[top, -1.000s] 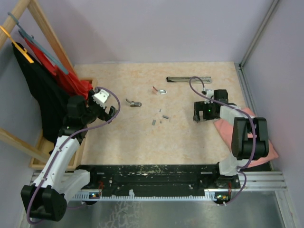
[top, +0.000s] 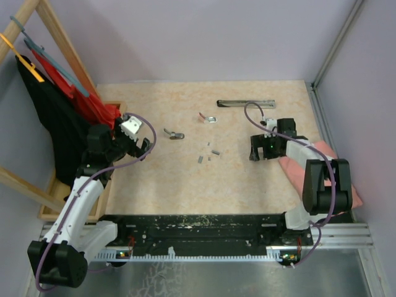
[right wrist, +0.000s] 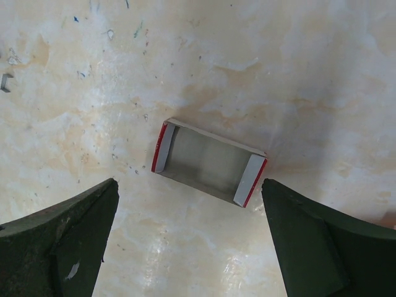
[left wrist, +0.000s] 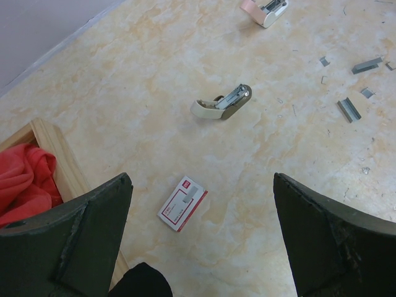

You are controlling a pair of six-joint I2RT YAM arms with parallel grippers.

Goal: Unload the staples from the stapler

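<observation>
Two staplers lie opened on the table: a cream and grey one (left wrist: pixel 223 104) and a pink and white one (left wrist: pixel 266 11) farther back. Loose staple strips (left wrist: pixel 349 109) and small bits are scattered to their right. Under my open left gripper a white and red staple box piece (left wrist: pixel 183 203) lies flat, with nothing between the fingers. An empty staple box tray (right wrist: pixel 210 162) with red ends rests on the table ahead of my right gripper, whose fingers stand wide apart and empty. Both staplers are away from the grippers.
A dark rail-like bar (top: pixel 245 104) lies along the back of the table. Clothes hang on a wooden rack (top: pixel 68 46) at left, and a pink cushion (top: pixel 297 179) lies at right. The table's front middle is clear.
My right gripper has shifted very slightly to the left over the table. The left arm, staplers and staple strips look unmoved.
</observation>
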